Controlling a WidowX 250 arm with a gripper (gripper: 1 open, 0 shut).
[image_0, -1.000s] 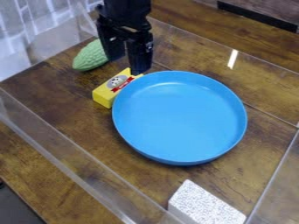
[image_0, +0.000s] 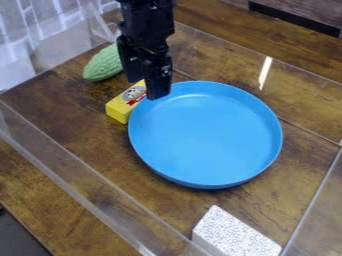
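Note:
My black gripper (image_0: 144, 75) points down from the top, hovering at the back-left edge of the blue plate, just behind and above a yellow box (image_0: 123, 107) with a red-and-white label. Its fingers look parted, with nothing visible between them. The blue plate (image_0: 205, 138) fills the middle right. A green vegetable-like object (image_0: 103, 65) lies left of the gripper.
A white speckled block (image_0: 235, 235) sits at the front right. Clear plastic walls border the wooden surface on the left and right. Bare wood lies at the left front and at the back right.
The gripper has shifted slightly and turned a little over the yellow box and plate edge. The plate, box and green object look unmoved.

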